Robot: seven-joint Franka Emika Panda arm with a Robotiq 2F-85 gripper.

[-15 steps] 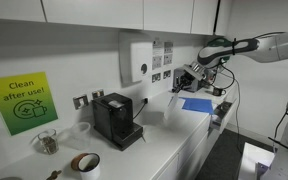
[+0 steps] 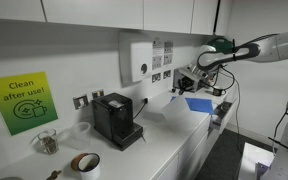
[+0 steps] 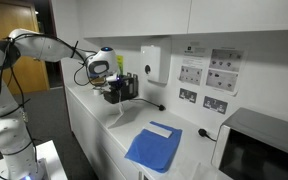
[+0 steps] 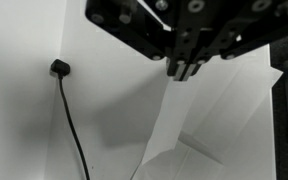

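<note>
My gripper is shut, its fingertips meeting at the top edge of a thin white sheet [image 4: 167,128] that hangs down in the wrist view. Paper or plastic, I cannot tell which. In exterior view 2 the sheet [image 3: 118,112] shows as a pale sliver beneath the gripper [image 3: 114,88], above the counter. From the other side, the sheet [image 2: 168,112] looks like a broad translucent shape beside the blue cloth or mat [image 2: 200,104], and the gripper [image 2: 182,87] is small there.
On the white counter [image 3: 104,141], the blue mat [image 3: 154,150] has a pale strip [image 3: 161,130] at its far end. A black coffee machine [image 2: 117,121], cups [image 2: 87,163] and a microwave [image 3: 261,145] stand along the wall. A black plug [image 4: 60,68] trails its cable.
The white sheet has swung and spread out towards the counter's middle, looking much wider in exterior view 1 than before. The arm has shifted slightly.
</note>
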